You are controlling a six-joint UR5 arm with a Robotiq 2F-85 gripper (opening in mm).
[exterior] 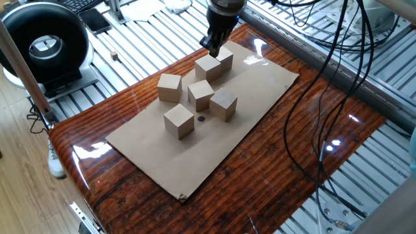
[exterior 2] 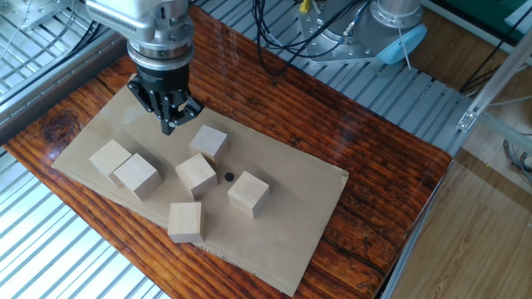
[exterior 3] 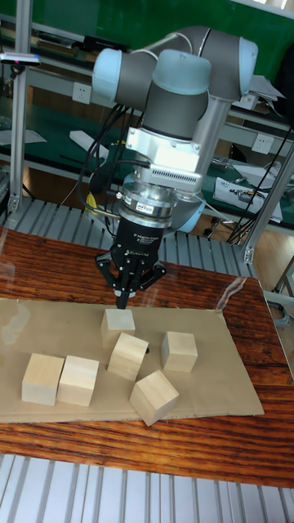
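Note:
Several plain wooden cubes rest on a brown cardboard sheet (exterior: 153, 153). Two stand side by side, a left cube (exterior 2: 110, 159) and its neighbour (exterior 2: 138, 177). A middle cube (exterior 2: 196, 176) sits close to a greyer-topped cube (exterior 2: 209, 143). Apart from these are a cube (exterior 2: 248, 195) near the dark round spot (exterior 2: 229, 177) and a cube (exterior 2: 186, 223) towards the sheet's edge. My gripper (exterior 3: 122, 301) points down above the sheet, its fingertips together and no cube between them. In exterior view 1 the gripper (exterior: 214, 52) overlaps the back pair of cubes.
The glossy wooden table (exterior: 260, 188) is bare around the sheet. Black cables (exterior: 318, 123) hang over its right side in exterior view 1. Slatted metal surfaces border the table. The sheet's near-left part in that view is free of cubes.

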